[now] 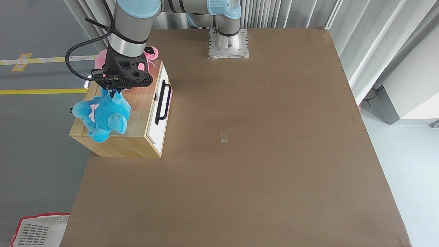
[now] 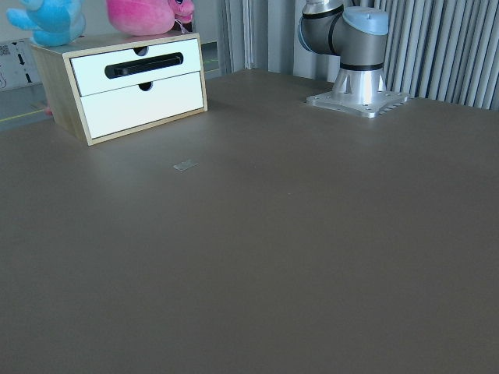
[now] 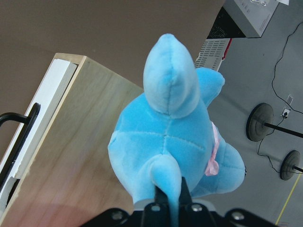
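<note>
In the front view a blue plush animal (image 1: 105, 115) with a pink bow is at the front end of the wooden drawer cabinet's top, with my gripper (image 1: 115, 91) just behind it. In the wrist view my gripper is shut on a limb or ear of the blue plush (image 3: 165, 137). In the left view the cabinet (image 2: 140, 105) shows two white drawers, with a pink plush (image 2: 140, 15) on top beside the blue one.
The rest of the brown table (image 1: 267, 156) is clear apart from a small patch (image 1: 224, 137). A white basket (image 1: 41, 230) with a red rim stands off the table at the front left. The robot base is at the back.
</note>
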